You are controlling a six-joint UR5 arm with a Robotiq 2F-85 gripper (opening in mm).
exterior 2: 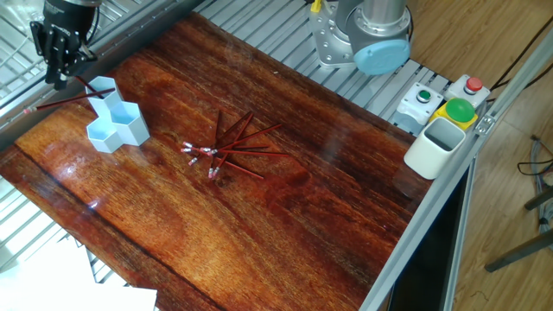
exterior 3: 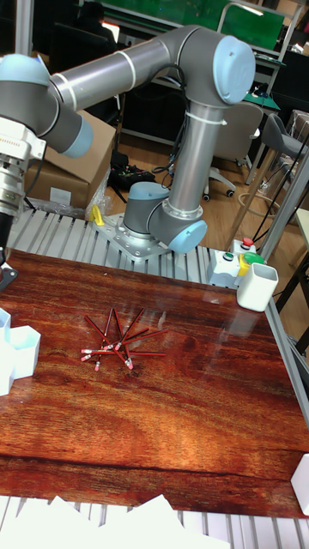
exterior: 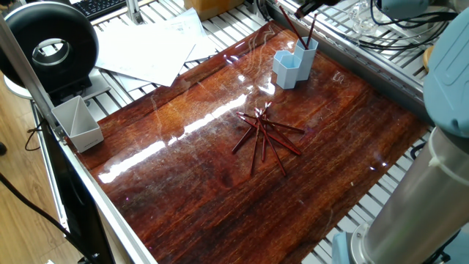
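Observation:
A hexagonal-celled pale blue holder stands near the table's corner, with two dark red pencils leaning in one cell. One pencil tilts far out over the rim; the other pencil points up toward my gripper. In exterior view 2 my gripper is above and beside the holder, its fingers small and dark. Whether the fingers are apart, or touch that pencil's upper end, I cannot make out. Several more red pencils lie crossed in a loose pile on the middle of the wooden table.
A white open cup stands at the table's edge by the button boxes. White papers lie on the slatted surface beside the table. A metal rail runs close behind the holder. Much of the tabletop is bare.

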